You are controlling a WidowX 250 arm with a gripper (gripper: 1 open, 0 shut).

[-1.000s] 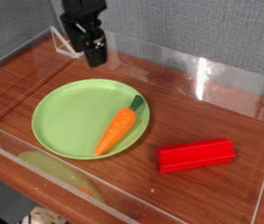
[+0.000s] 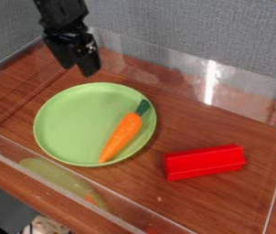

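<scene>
A green plate (image 2: 73,119) rests on the wooden table, with an orange carrot (image 2: 121,137) lying on its right side, green top pointing up-right. My black gripper (image 2: 83,64) hangs at the top left, above and behind the plate, apart from it, with nothing visible between its fingers; it stands open.
A red block (image 2: 204,163) lies right of the plate. Clear low walls edge the table, with a grey panel (image 2: 207,37) behind. The table's back middle is bare.
My gripper has moved slightly left over the last second. The plate, carrot and red block are unchanged.
</scene>
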